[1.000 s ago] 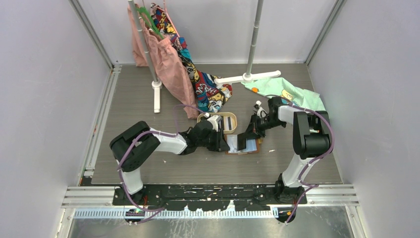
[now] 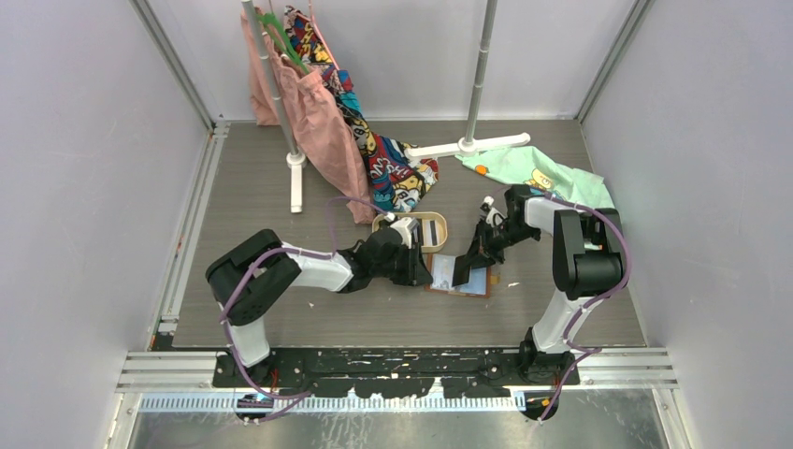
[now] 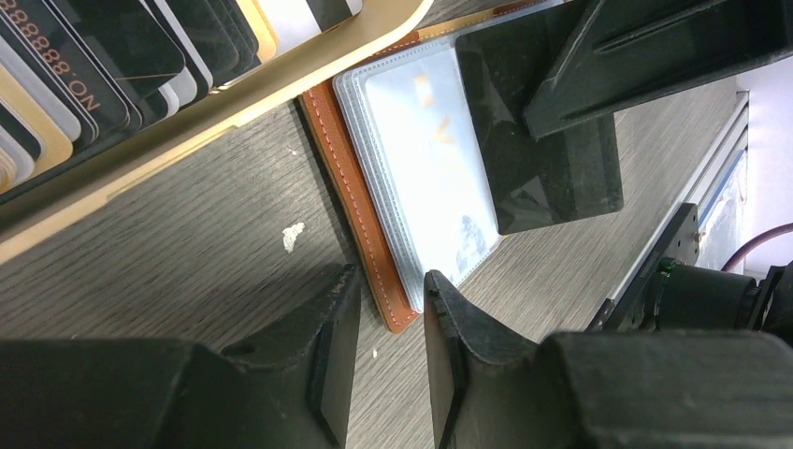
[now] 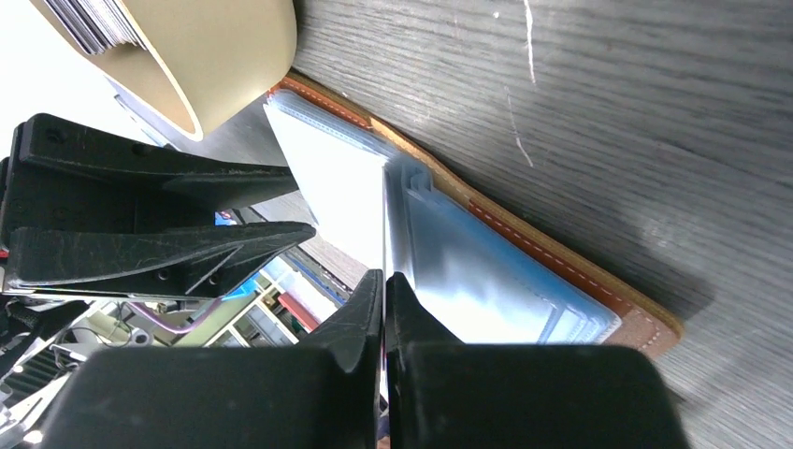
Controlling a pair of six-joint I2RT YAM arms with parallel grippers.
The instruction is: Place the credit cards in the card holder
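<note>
The open card holder (image 2: 442,273), brown leather with clear sleeves, lies on the table between both arms. In the left wrist view, one corner of the holder (image 3: 400,304) sits between the fingers of my left gripper, which stand apart without gripping it. A black card (image 3: 547,178) is pinched by my right gripper and stands across the clear sleeves (image 3: 430,154). The right wrist view shows that card edge-on as a thin line between the fingertips, at the sleeves. Whether its lower edge is inside a sleeve, I cannot tell.
Beside the holder stands a tan box (image 3: 220,117) with several cards (image 3: 84,84) in it. Clothes (image 2: 327,140) and white rack feet (image 2: 468,147) occupy the back, and a green cloth (image 2: 542,173) lies at back right. The table front is bare.
My right gripper and the black card have shifted slightly right over the holder, and the holder's right part has moved a little toward the front. The left arm holds still.
</note>
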